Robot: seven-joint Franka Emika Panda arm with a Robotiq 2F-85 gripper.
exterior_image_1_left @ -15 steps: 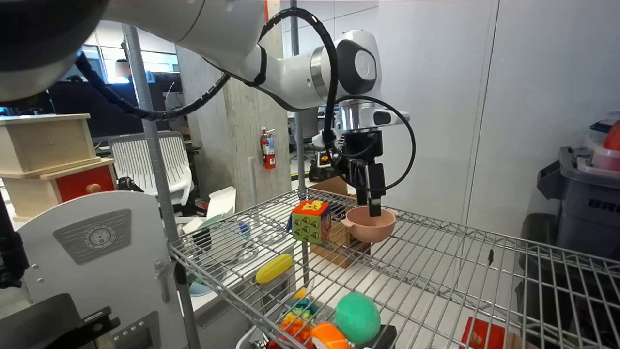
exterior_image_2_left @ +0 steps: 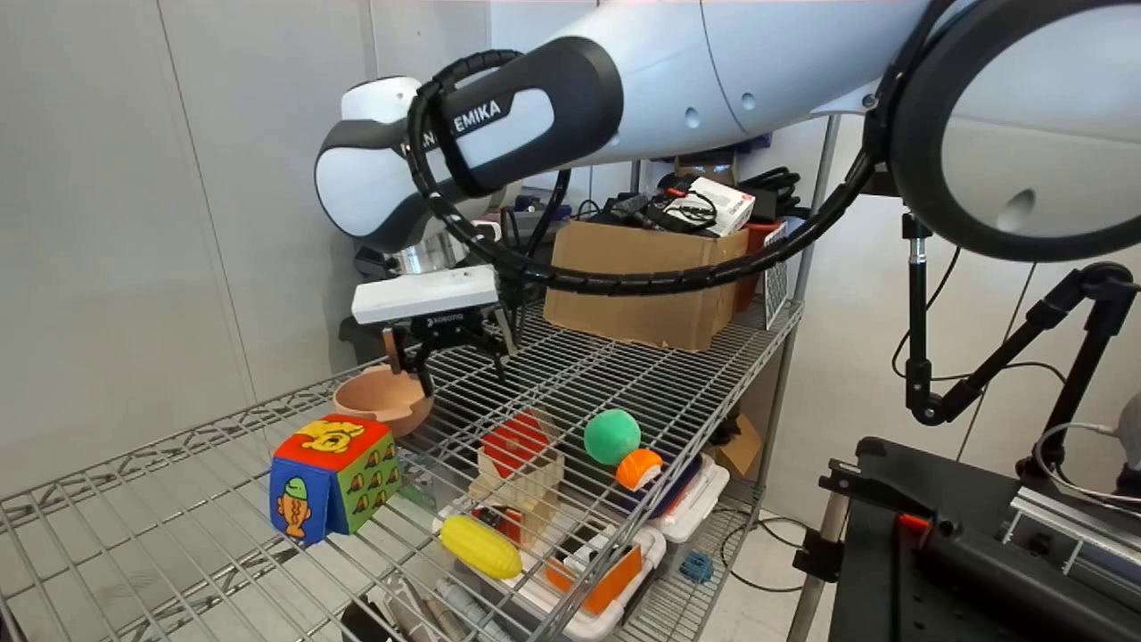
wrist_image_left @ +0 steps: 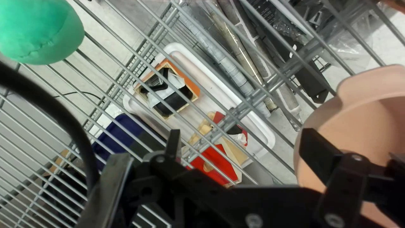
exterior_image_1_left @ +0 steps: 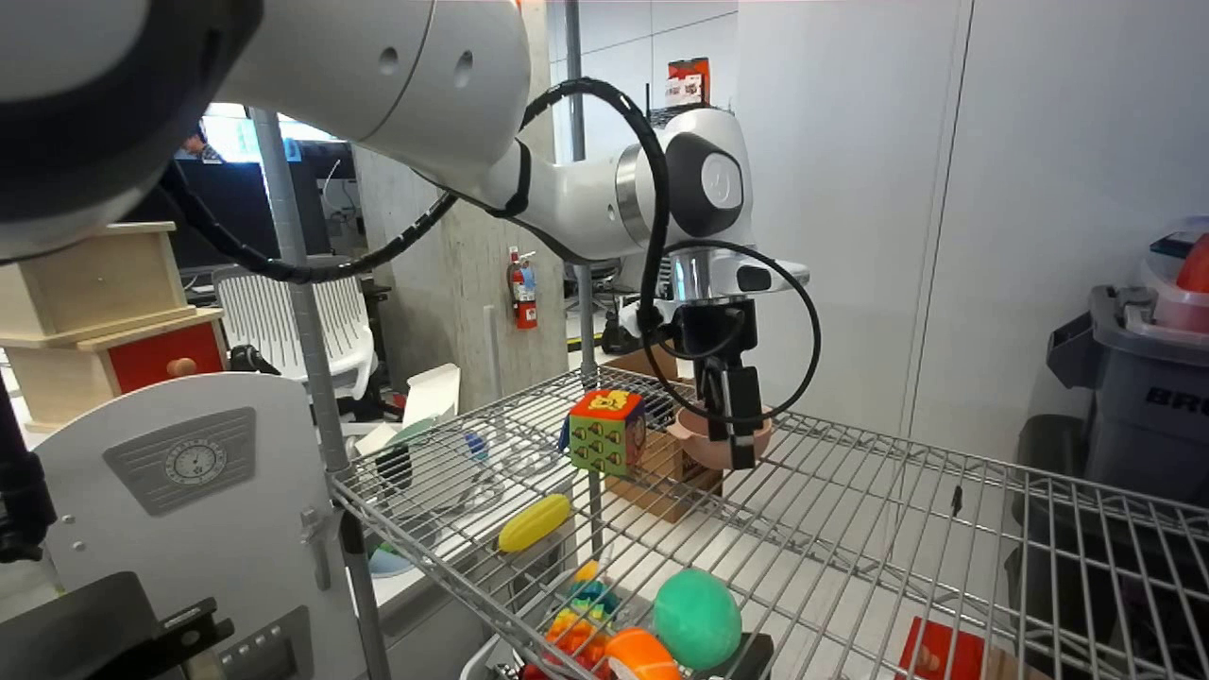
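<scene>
My gripper (exterior_image_2_left: 464, 381) is open and points down at the bowl's side, with nothing held between its fingers. The pink bowl (exterior_image_2_left: 369, 398) stands upright on the wire shelf. In the wrist view one finger (wrist_image_left: 317, 154) overlaps the bowl's near wall (wrist_image_left: 309, 125), while the other finger (wrist_image_left: 173, 143) lies over bare wires to the left. Whether the finger touches the bowl cannot be told. From exterior view 1, the gripper partly covers the bowl (exterior_image_1_left: 705, 450). A soft picture cube (exterior_image_2_left: 337, 471) sits close beside the bowl.
A yellow corn-like toy (exterior_image_2_left: 481, 546), a green ball (exterior_image_2_left: 611, 437) and an orange piece (exterior_image_2_left: 638, 469) lie toward the shelf's front. A cardboard box (exterior_image_2_left: 631, 283) fills the far end. Bare wire shelf (exterior_image_1_left: 907, 499) extends right in exterior view 1.
The arm and gripper have come down, and slightly right in exterior view 1, to the bowl's level. The bowl, cube and other toys stay where they were.
</scene>
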